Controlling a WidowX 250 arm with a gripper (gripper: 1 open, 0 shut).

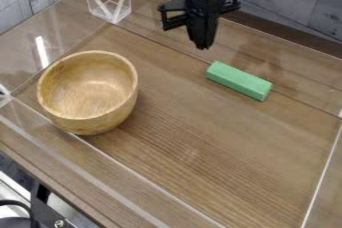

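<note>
The black gripper (203,38) hangs at the top centre of the camera view, above the back of the wooden table, shut with nothing visible between its fingers. A mint-green rectangular block (238,80) lies on the table to the right of the gripper and nearer the front. A large tan round bowl (88,90) sits at the left of the table.
The bare table (201,157) is clear across the front and middle. A clear plastic piece (114,6) stands at the back left. The table's walls run along the back and left sides.
</note>
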